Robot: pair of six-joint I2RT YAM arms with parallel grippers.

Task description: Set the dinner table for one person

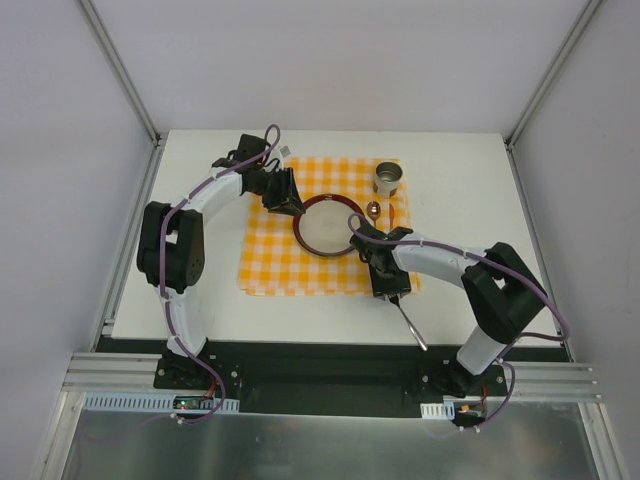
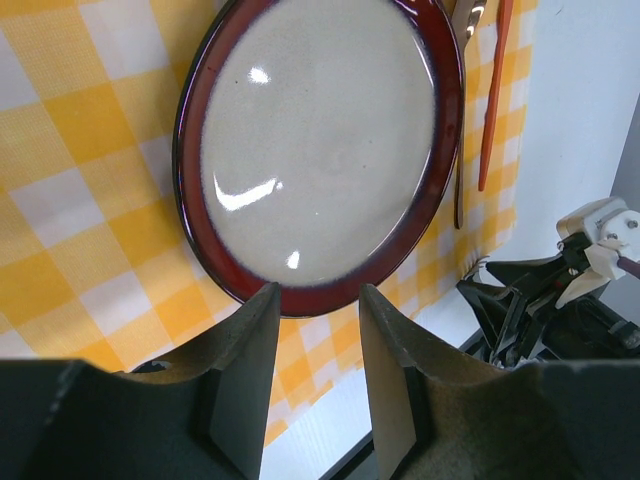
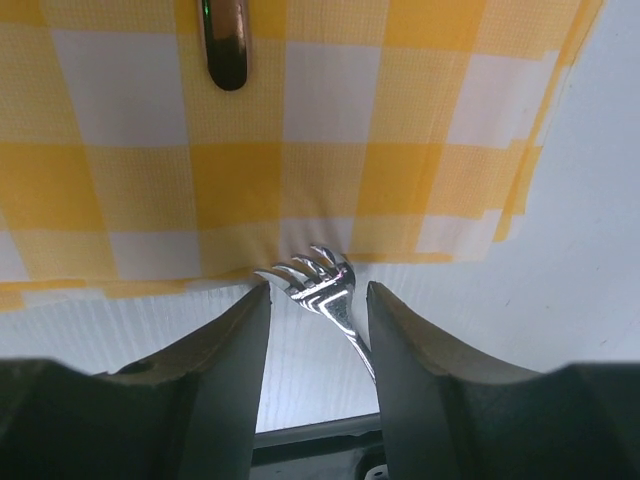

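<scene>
A dark-rimmed plate [image 1: 329, 227] lies on the yellow checked placemat [image 1: 268, 265]. To its right are a spoon [image 1: 374, 210], a red-handled utensil [image 2: 496, 100] and, farther back, a steel cup [image 1: 387, 178]. A fork [image 3: 330, 294] lies at the mat's front edge, its handle running over the white table. My right gripper is open, its fingertips either side of the fork's head. My left gripper stands open above the plate's left side, nothing between its fingers.
The white table [image 1: 470, 180] is clear at the right back and along the left. The front table edge lies just beyond the fork's handle.
</scene>
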